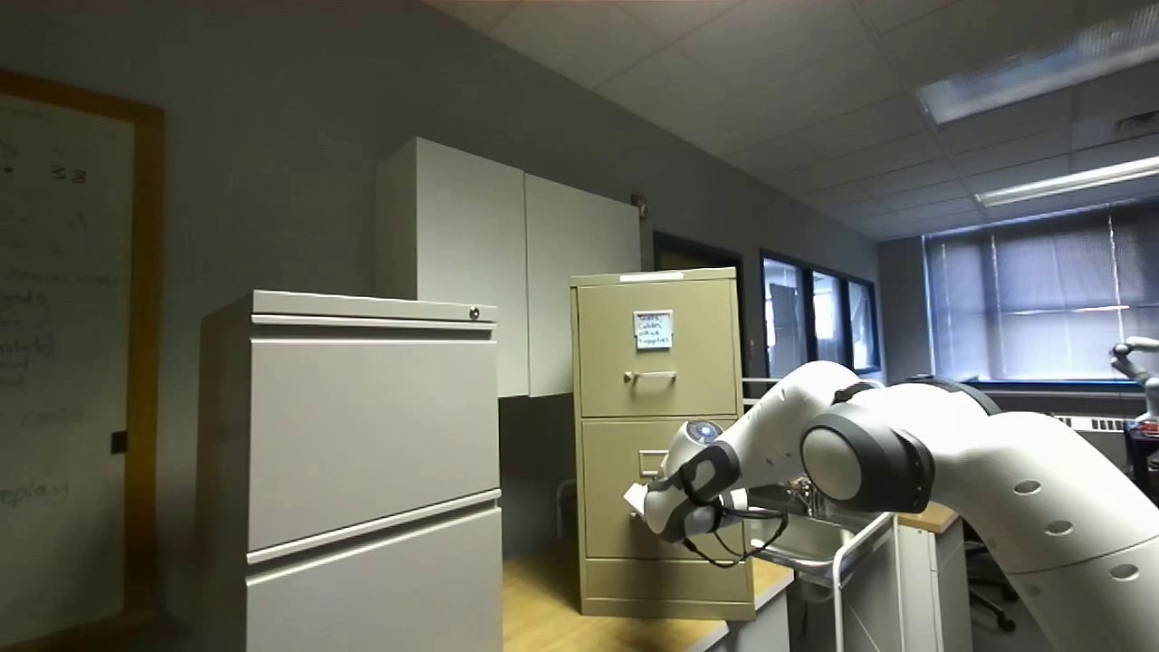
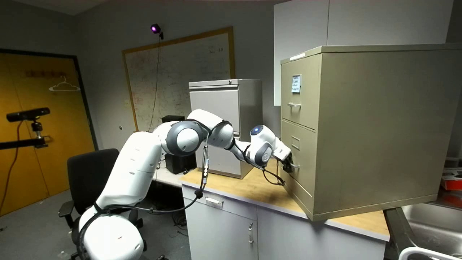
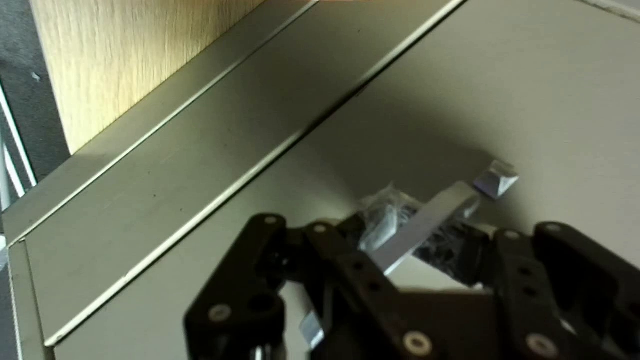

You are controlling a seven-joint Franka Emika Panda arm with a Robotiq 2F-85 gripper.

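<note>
A beige filing cabinet (image 2: 372,130) stands on the wooden counter, both of its drawers closed. My gripper is at the front of its lower drawer (image 2: 300,147). In the wrist view the drawer's metal handle (image 3: 429,219) runs between the two black fingers, and the gripper is shut on it. Clear wrinkled plastic (image 3: 384,222) shows at one fingertip, beside the handle. The upper drawer carries a handle (image 1: 652,376) and a handwritten label (image 1: 654,330). From the first exterior view the fingers are hidden behind the wrist.
A grey filing cabinet (image 2: 214,104) stands to the left, with bare wooden counter (image 2: 242,186) between the two cabinets. A metal sink (image 1: 804,540) lies to the right of the beige one. Cables (image 2: 273,175) hang loose below my wrist.
</note>
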